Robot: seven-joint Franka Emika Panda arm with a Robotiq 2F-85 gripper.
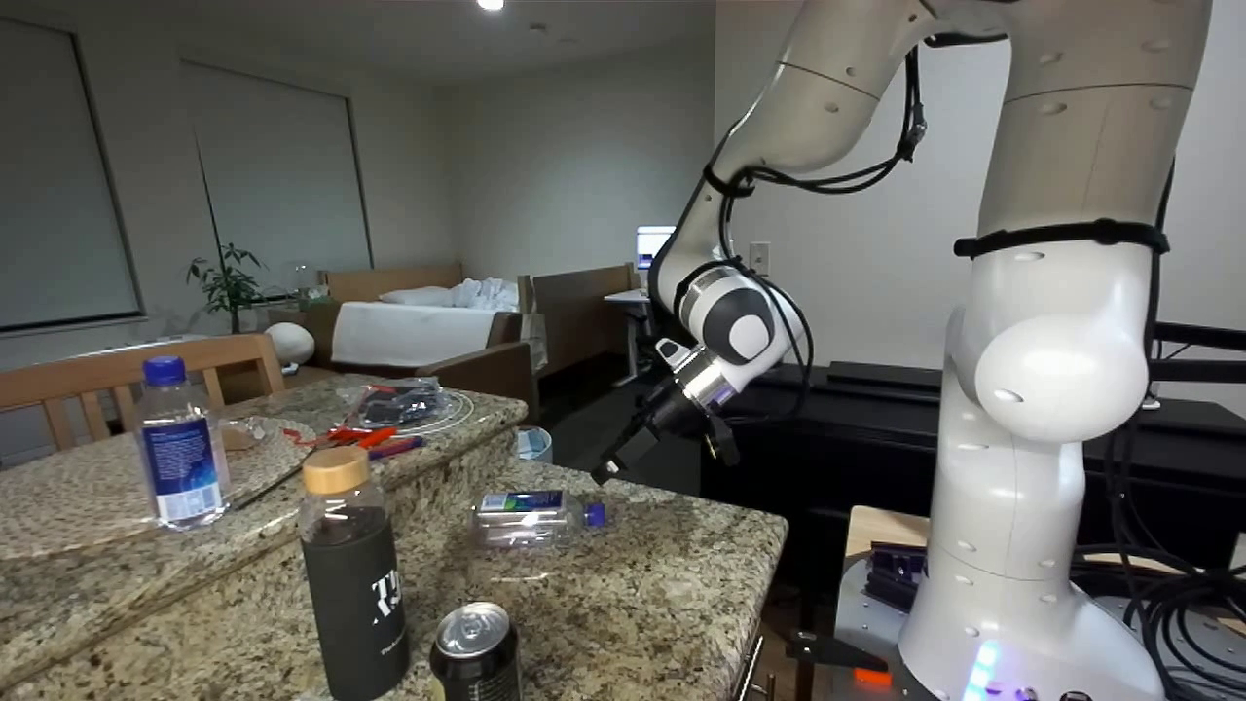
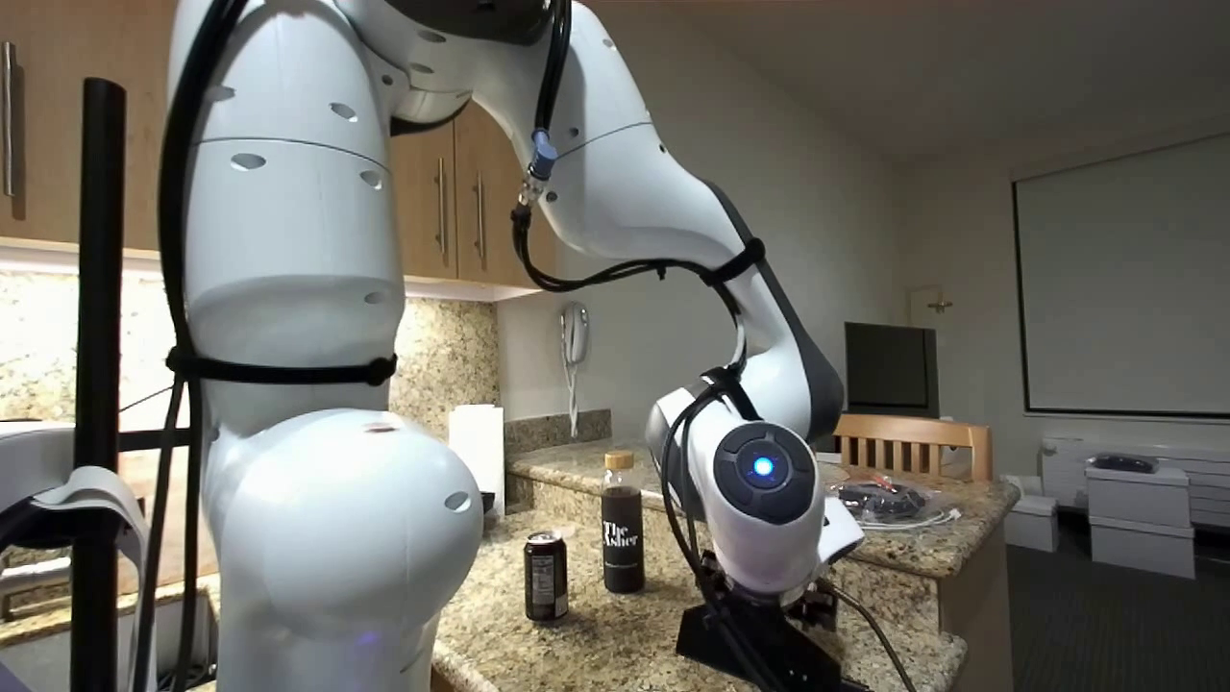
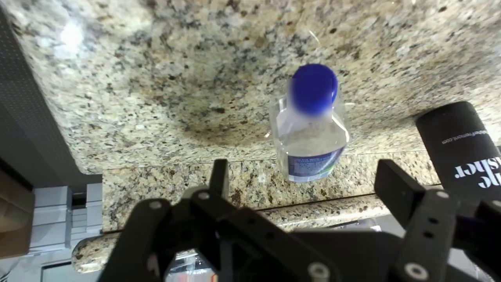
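A clear plastic bottle with a blue cap and blue label (image 1: 522, 518) lies on its side on the lower granite counter, its cap pointing right in exterior view 1. My gripper (image 1: 604, 472) is tilted down close above the cap end, apart from the bottle as far as I can tell. In the wrist view the two black fingers (image 3: 219, 181) are spread wide, and the bottle (image 3: 310, 136) shows beyond and between them, cap toward the top. Nothing is gripped. Exterior view 2 shows the dark gripper body low down, with the arm hiding the lying bottle.
A dark bottle with a wooden lid (image 1: 353, 584) and a black can (image 1: 476, 654) stand on the lower counter. On the raised ledge are another water bottle (image 1: 181, 450) and a bagged cable bundle (image 1: 409, 404). The counter's right part is bare.
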